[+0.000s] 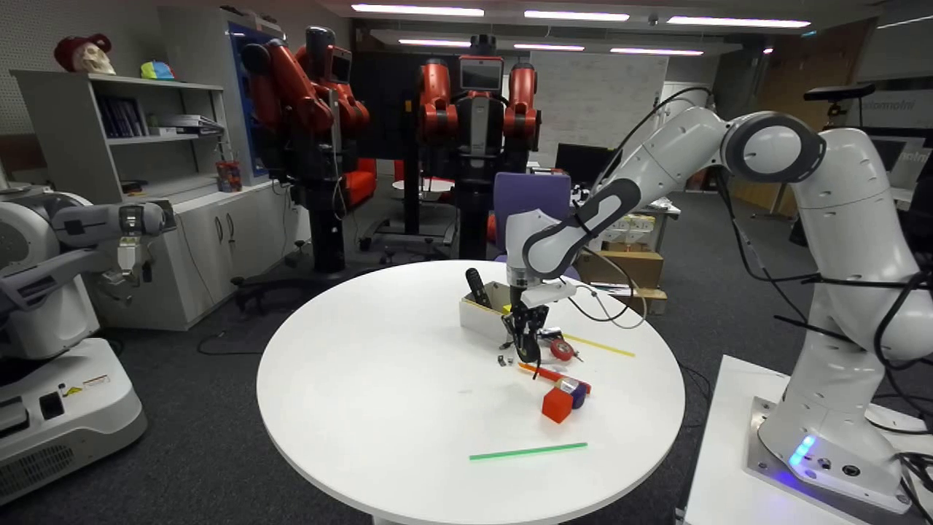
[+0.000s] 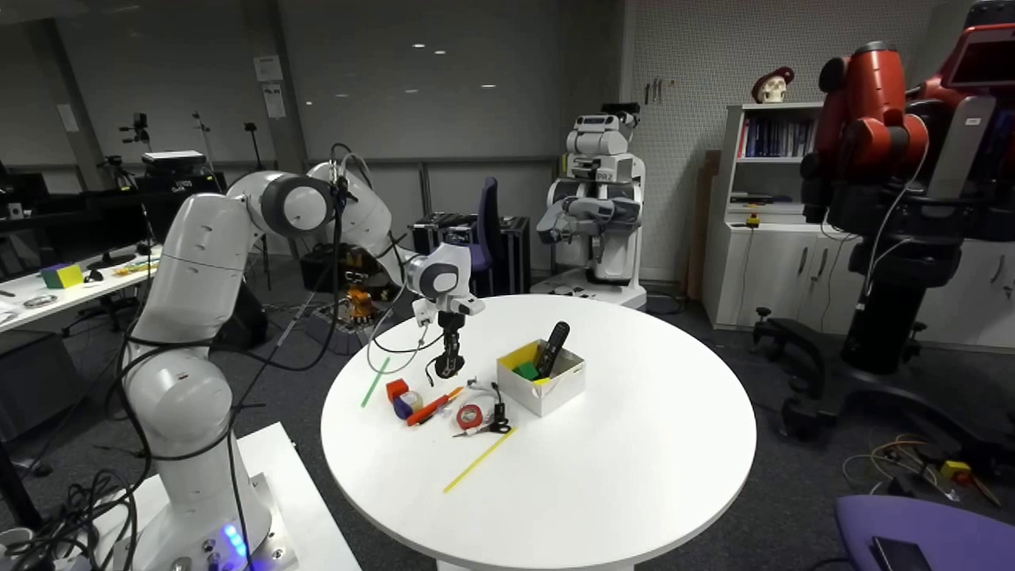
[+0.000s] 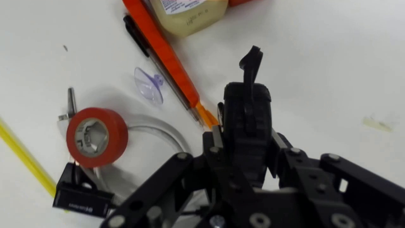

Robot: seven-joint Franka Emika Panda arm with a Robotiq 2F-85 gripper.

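Note:
A black, rounded object with a loose strap hanging from it, apparently a tape (image 3: 248,108) measure, is pinched edge-on between the fingers of my gripper. In exterior view 1 my gripper (image 1: 525,325) is above the table beside the white box (image 1: 482,322), the black object (image 1: 528,350) held in it. From the other side, the gripper (image 2: 450,350) appears raised over the table, left of the box (image 2: 547,396). The box holds a black handset (image 2: 552,348) and a green block (image 2: 526,370).
Below lie red tape (image 3: 118,137), an orange-handled tool (image 3: 167,53), a pen (image 3: 135,34), a suction cup (image 3: 148,85) and a yellow stick (image 3: 23,155). A red cube (image 1: 557,405) and a green stick (image 1: 528,451) sit nearer the front. The table's left side is clear.

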